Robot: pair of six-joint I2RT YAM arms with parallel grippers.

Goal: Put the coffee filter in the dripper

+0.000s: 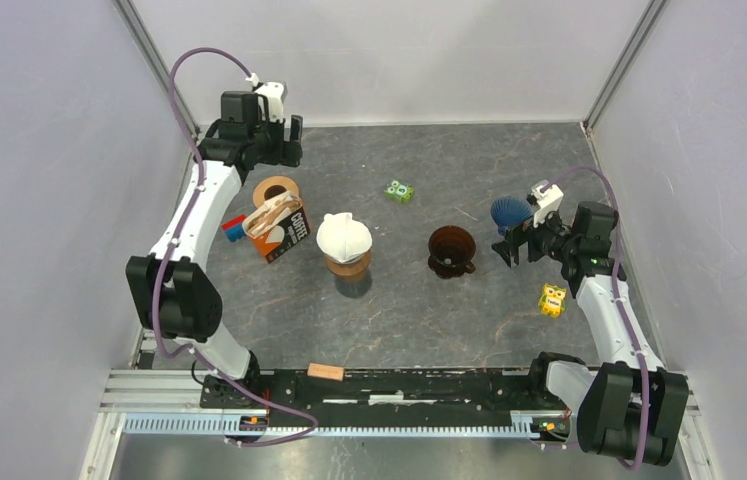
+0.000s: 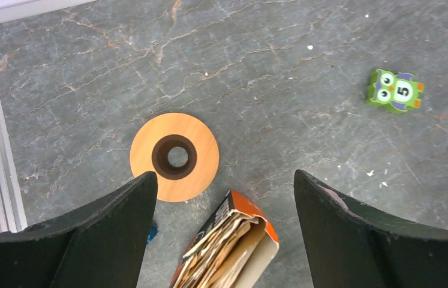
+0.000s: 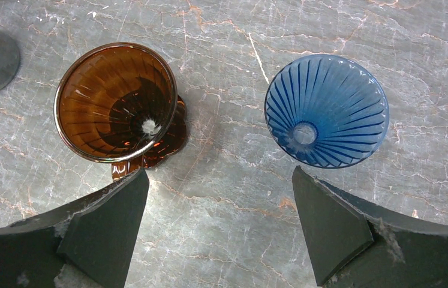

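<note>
An open coffee filter box [image 1: 280, 234] [image 2: 255, 255] holds paper filters [image 2: 221, 252] at the left of the table, with my open left gripper [image 1: 281, 140] raised behind and above it. A brown dripper [image 1: 451, 245] [image 3: 101, 90] sits right of centre and a blue dripper [image 1: 508, 210] [image 3: 347, 102] further right; both look empty. My open right gripper [image 1: 517, 245] is over the right side, beside them. A white filter-like piece [image 1: 343, 236] rests on a wooden-topped glass vessel [image 1: 354, 281] near the centre.
A wooden ring [image 2: 200, 150] lies behind the box, a red-and-blue object [image 1: 234, 228] left of it. A green toy [image 1: 399, 191] stands at back centre, a yellow toy [image 1: 552, 300] at front right. Bare table lies in front.
</note>
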